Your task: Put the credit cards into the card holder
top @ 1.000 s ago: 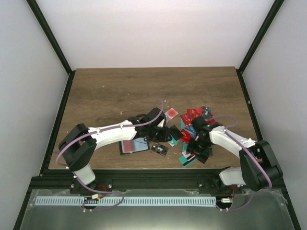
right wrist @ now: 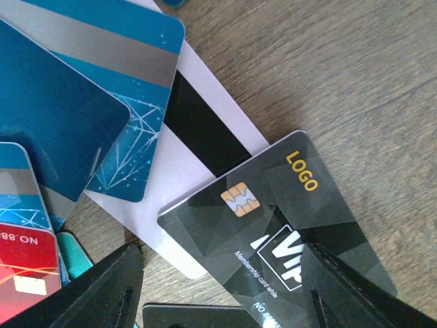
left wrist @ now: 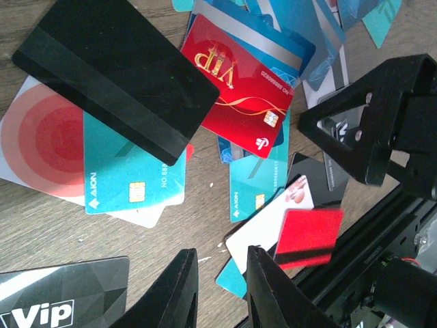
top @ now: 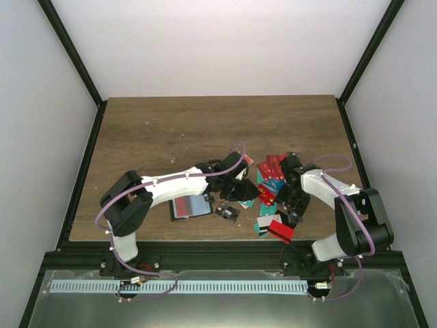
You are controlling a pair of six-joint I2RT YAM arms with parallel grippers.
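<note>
The card holder (top: 192, 206) lies at the front left, partly covered by the left arm. Over the loose cards, my left gripper has its fingertips apart, with bare wood showing between them. A black card (left wrist: 116, 75) overlaps a teal card (left wrist: 134, 167) nearby. My right gripper hovers low over the pile; its fingers stand apart above a black LOGO card (right wrist: 273, 232). No card is gripped that I can see. A red card with a dark stripe (left wrist: 307, 236) rests over a white card near the front edge.
A VIP card (top: 227, 212) sits alone beside the holder. Several red and blue cards overlap around the red chip card (left wrist: 239, 82). Both arms work close together above the pile. The back of the table (top: 218, 123) is clear.
The red striped card now shows nearer the front edge. The right arm has shifted back and its gripper has turned. My left gripper has moved slightly right in the last second.
</note>
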